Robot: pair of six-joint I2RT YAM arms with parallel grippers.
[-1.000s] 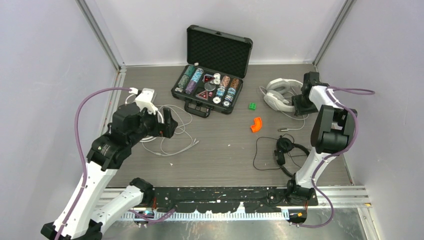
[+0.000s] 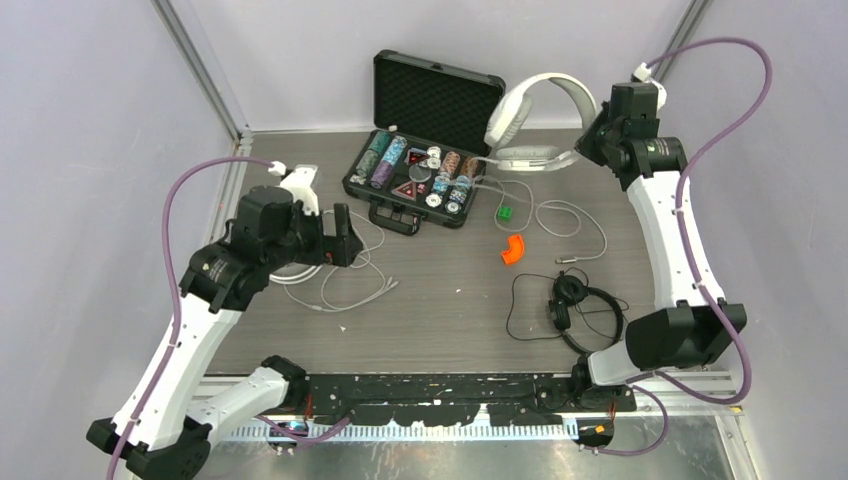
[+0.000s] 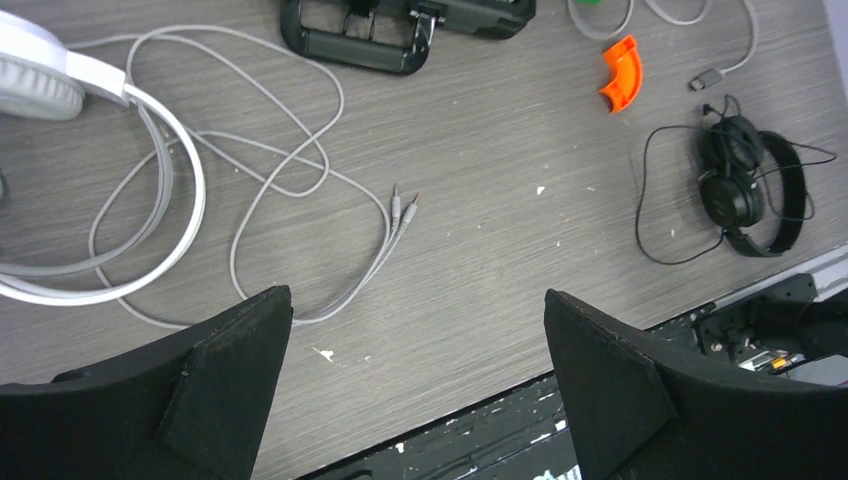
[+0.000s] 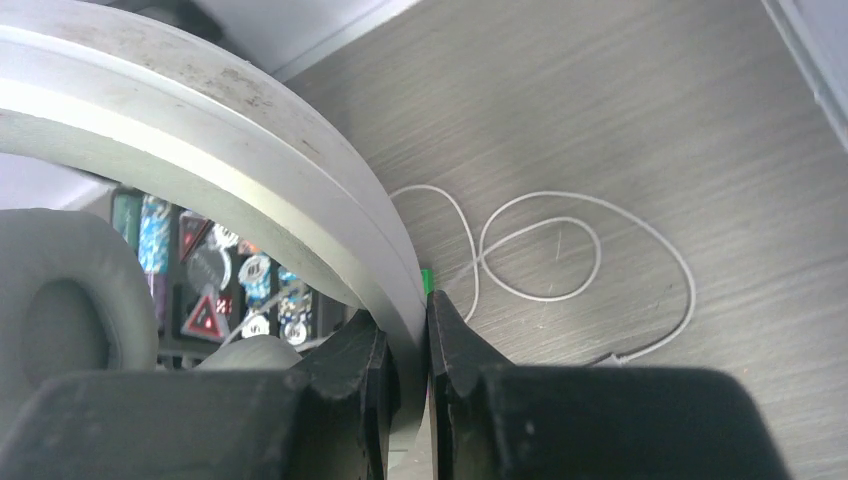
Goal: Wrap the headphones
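Observation:
High at the back right, my right gripper [image 2: 592, 138] is shut on the band of the white headphones [image 2: 542, 90], whose cable [image 4: 650, 230] trails onto the table. My left gripper [image 2: 335, 240] is open above a second white pair [image 3: 35, 70] with looped cables at the table's left, nothing between its fingers. Black headphones [image 2: 590, 310] with tangled cable lie at the front right.
An open case of poker chips [image 2: 410, 175] stands at the back centre. A green block [image 2: 505, 213] and an orange piece [image 2: 514, 249] lie right of it. The front middle of the table is mostly bare.
My right arm has risen from the table with the white headphones, carrying them up and toward the back, their cable trailing below. The left arm has shifted only slightly.

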